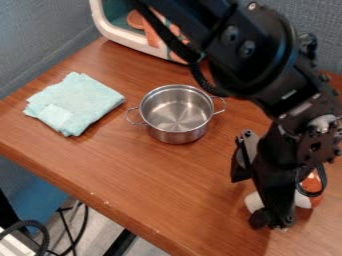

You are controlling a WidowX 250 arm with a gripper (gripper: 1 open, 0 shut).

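Note:
The black arm reaches down from the top right, with my gripper (274, 205) low at the right side of the wooden table, over a white object (254, 203) with an orange item (313, 182) beside it. The gripper body hides much of both, and whether the fingers are closed on anything is unclear. A steel pot (177, 128) with two handles stands left of the gripper.
A folded light-blue cloth (74, 100) lies at the left. A white and orange toy-like object (118, 22) stands at the back. The table's front-left edge borders cables below. The front middle of the table is clear.

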